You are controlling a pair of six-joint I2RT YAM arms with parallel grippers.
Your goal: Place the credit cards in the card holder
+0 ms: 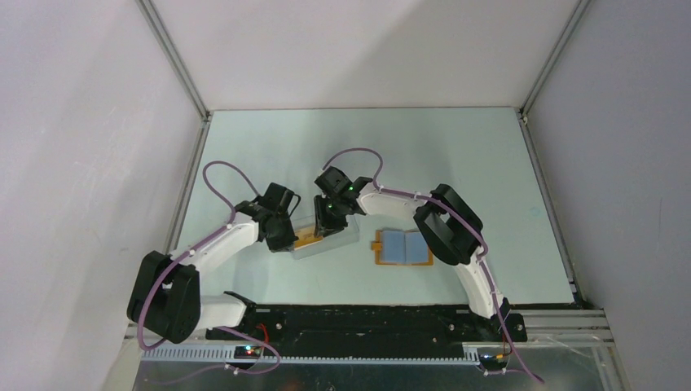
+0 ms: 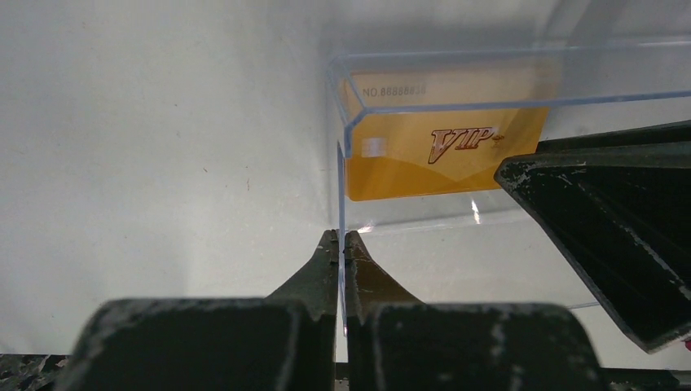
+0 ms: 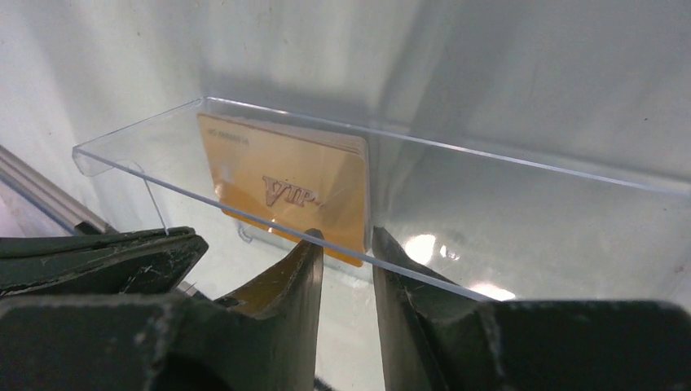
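Gold VIP cards (image 2: pixel 456 155) lie stacked inside a clear box (image 3: pixel 521 216), at its left end. My left gripper is shut on the thin end wall of that box. My right gripper reaches into the box from the other side, its fingers part open. The right end of the card stack shows between its fingers, close to the right one; whether either finger touches is unclear. In the left wrist view, a dark right-hand finger (image 2: pixel 587 220) overlaps the stack's edge. The card holder (image 1: pixel 404 247), with blue-grey panels and an orange border, lies right of the box.
The box's clear long wall crosses in front of the right fingers in the right wrist view. Both grippers stand close together over the box. The white table (image 1: pixel 473 163) is otherwise bare behind and to the right.
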